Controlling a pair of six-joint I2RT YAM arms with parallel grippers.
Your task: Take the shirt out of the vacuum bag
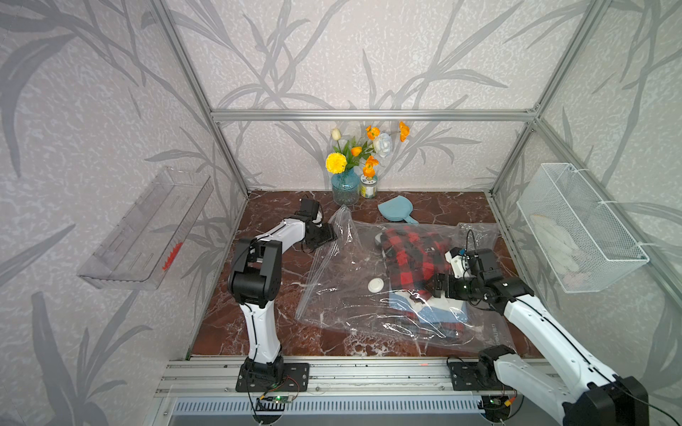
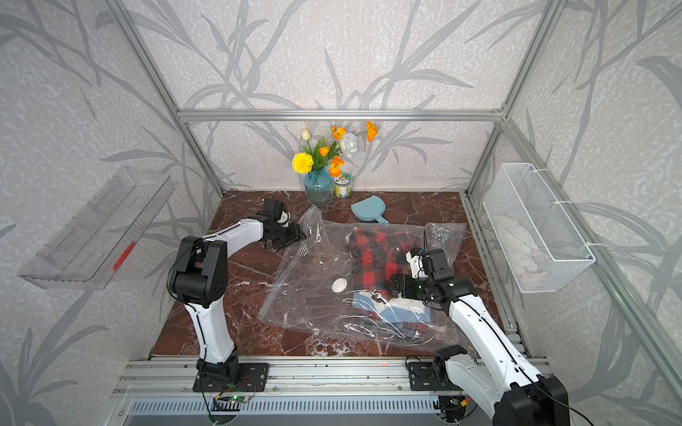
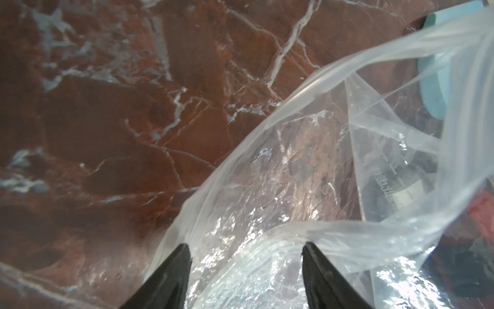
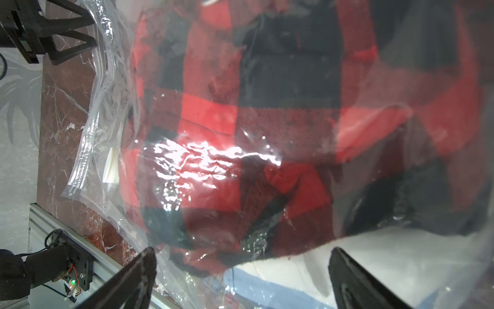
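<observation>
The clear vacuum bag (image 1: pixel 341 284) lies flat over the table's middle and right, its left edge lifted at the back. Inside it is the red and black plaid shirt (image 1: pixel 412 252), folded, with white and light blue cloth (image 1: pixel 426 306) at its front. My left gripper stands part open at the bag's raised left edge. A fold of clear film (image 3: pixel 288 231) runs across between its fingers, not visibly pinched. Over the shirt hangs my right gripper, open, with nothing gripped between its fingers.
A round white valve (image 1: pixel 375 285) sits on the bag. Behind stand a blue vase of flowers (image 1: pixel 345 186), a small can (image 1: pixel 368 186) and a blue dustpan (image 1: pixel 398 208). A clear plastic bin hangs at the left side and a wire basket at the right. Bare table lies left of the bag.
</observation>
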